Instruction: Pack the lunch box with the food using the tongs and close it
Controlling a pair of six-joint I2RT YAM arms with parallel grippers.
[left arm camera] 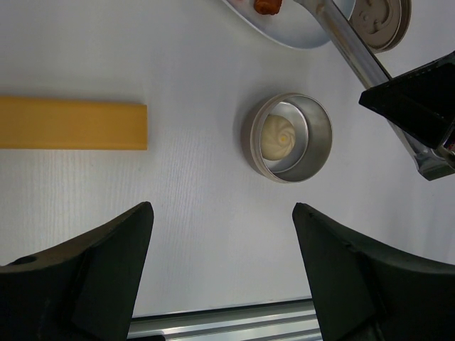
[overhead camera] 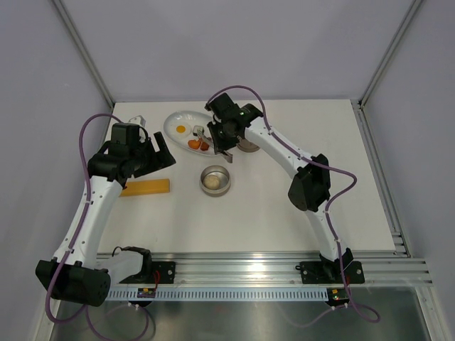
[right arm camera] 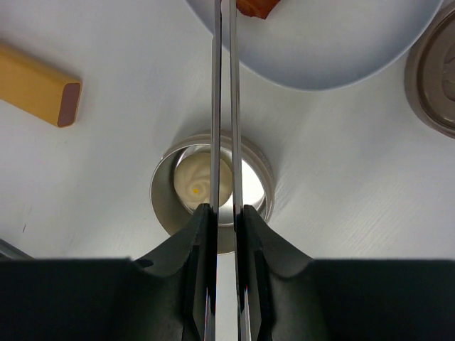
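Observation:
A round steel lunch box stands open with a pale swirled bun inside. Behind it a white oval plate holds a fried egg, a square piece, an orange piece and a brown piece. My right gripper, with long metal tongs, reaches over the plate; in the right wrist view the tongs lie close together, and I cannot tell whether they hold food. My left gripper hangs at the left side, fingers apart with nothing between them.
A yellow bar lies on the left of the table. A round metal lid sits right of the plate, under the right arm. The table's right side and front middle are clear.

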